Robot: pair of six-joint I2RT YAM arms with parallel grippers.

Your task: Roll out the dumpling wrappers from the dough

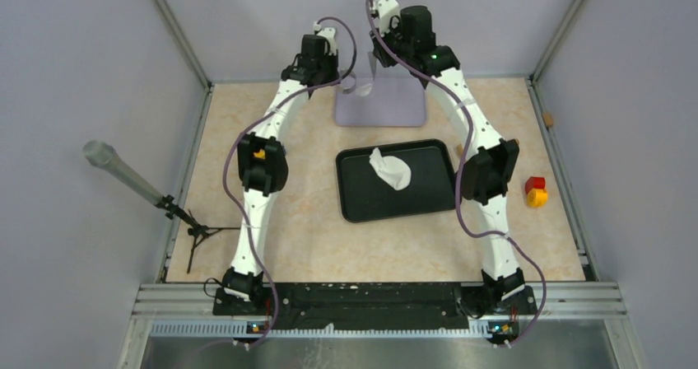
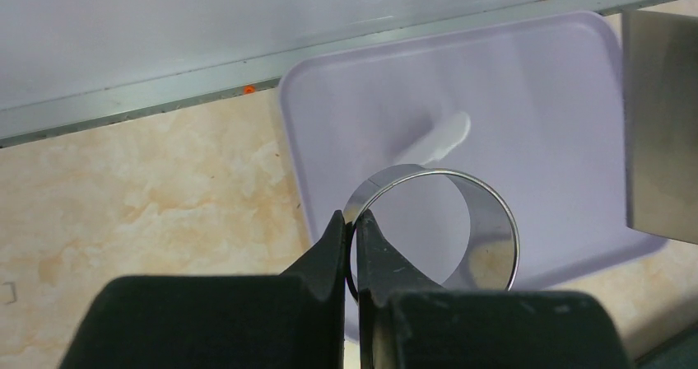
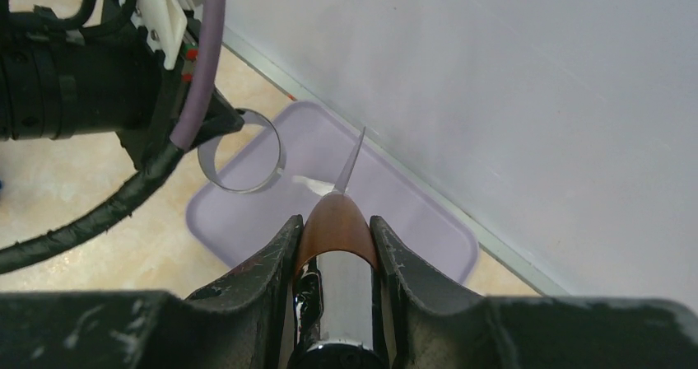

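Note:
My left gripper is shut on the rim of a metal ring cutter (image 2: 506,221), held over the lilac tray (image 2: 543,89). My right gripper is shut on the brown handle of a bladed metal tool; its broad blade hangs at the right of the left wrist view. A flattened white piece of dough (image 2: 436,138) lies on the lilac tray below. In the top view another white piece (image 1: 392,171) lies on the black tray (image 1: 395,204).
Red (image 1: 534,183) and yellow (image 1: 537,198) objects sit at the right edge. A tripod pole (image 1: 123,171) stands at the left. The back wall is close behind both grippers. The front middle of the table is clear.

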